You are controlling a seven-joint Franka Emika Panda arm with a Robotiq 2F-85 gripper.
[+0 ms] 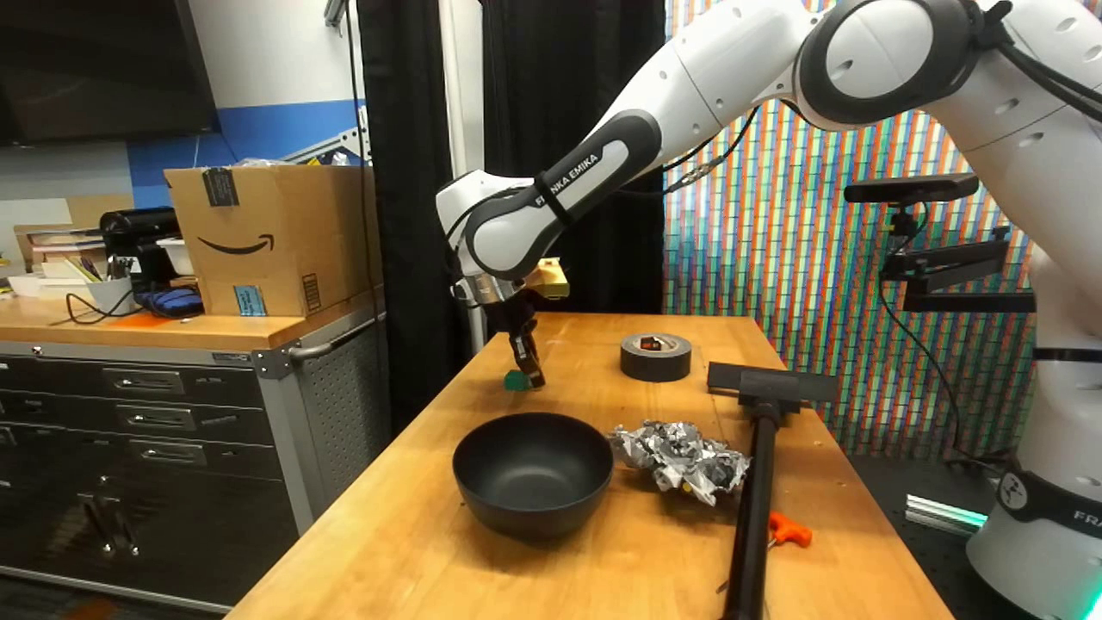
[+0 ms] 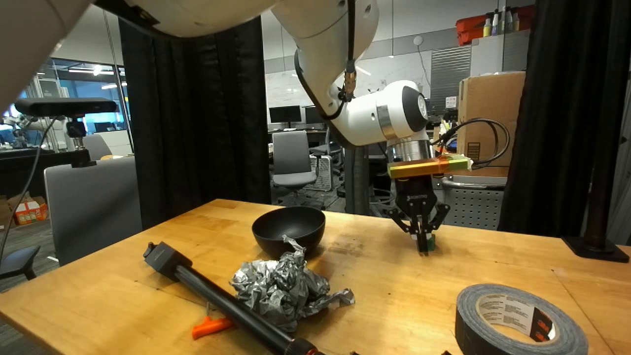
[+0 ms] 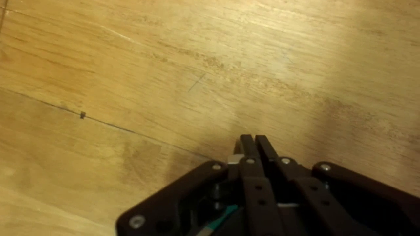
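A small green block [image 1: 517, 381] rests on the wooden table beyond the black bowl in exterior view 1. Beside it, and partly in front of it in exterior view 2, my gripper [image 2: 423, 253] points down close to the tabletop. In the wrist view the fingers of my gripper are together with nothing between their tips. Only a sliver of the green block [image 3: 223, 217] shows there, behind the left finger linkage. Whether the block touches the gripper I cannot tell.
The black bowl [image 1: 532, 475] stands mid-table, with crumpled foil [image 1: 682, 460] to its right. A long black bar tool [image 1: 756, 496], an orange-handled tool [image 1: 790, 530] and a tape roll [image 1: 656, 356] lie along the right. Table around the gripper is otherwise clear.
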